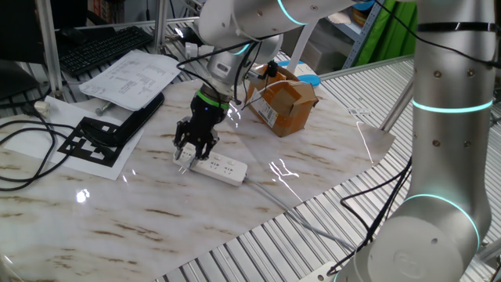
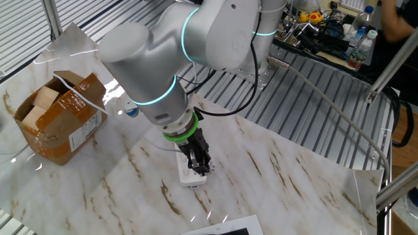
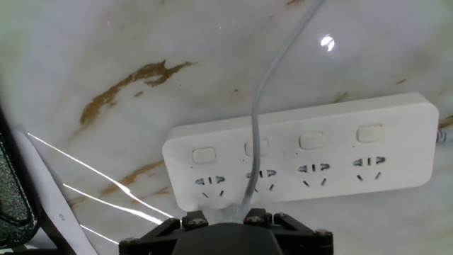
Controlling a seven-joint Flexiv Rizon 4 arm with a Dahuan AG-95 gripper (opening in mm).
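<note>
A white power strip (image 3: pixel 304 152) with several sockets and switches lies on the marble-patterned table; exterior view 1 shows the strip (image 1: pixel 227 170) partly behind my fingers. Over its end opposite the cord is my black gripper (image 1: pixel 196 155), pointing down. In the wrist view the gripper has its fingers on either side of a pale plug (image 3: pixel 225 212), seemingly shut on it. The plug's grey cable (image 3: pixel 256 117) runs across the strip and away over the table. The plug's prongs and any contact with the sockets are hidden in the wrist view.
An open cardboard box (image 1: pixel 283 106) stands behind the gripper. Papers (image 1: pixel 129 78), a black device (image 1: pixel 135 124) and a printed marker sheet (image 1: pixel 94 145) lie to the left, with loose black cable. The table's front area is clear.
</note>
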